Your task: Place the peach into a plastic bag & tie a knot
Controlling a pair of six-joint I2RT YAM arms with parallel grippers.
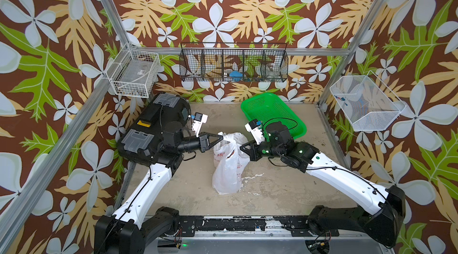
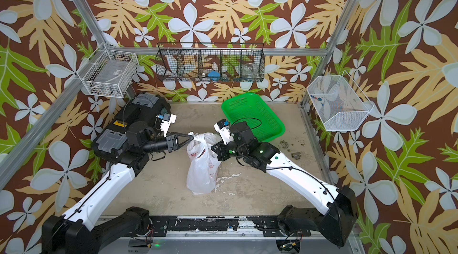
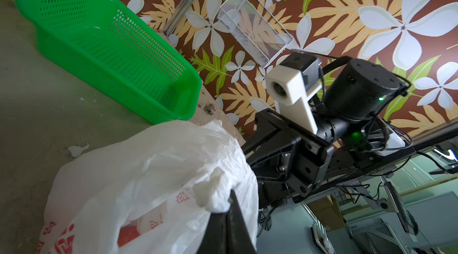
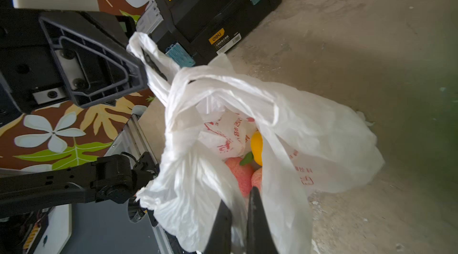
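A white plastic bag [image 1: 228,170] stands upright on the table between the grippers, its top bunched. Peach-coloured fruit [image 4: 238,172] and a yellow fruit [image 4: 256,146] show inside it in the right wrist view. My left gripper is shut on a twisted white tuft of the bag's top, on its left side. My right gripper is shut at the bag's right side, with gathered plastic [image 4: 200,182] running down to its fingers.
A green basket [image 1: 272,115] lies at the back right. A black toolbox [image 1: 152,129] fills the back left. Wire baskets hang on the walls. The table's front is mostly clear.
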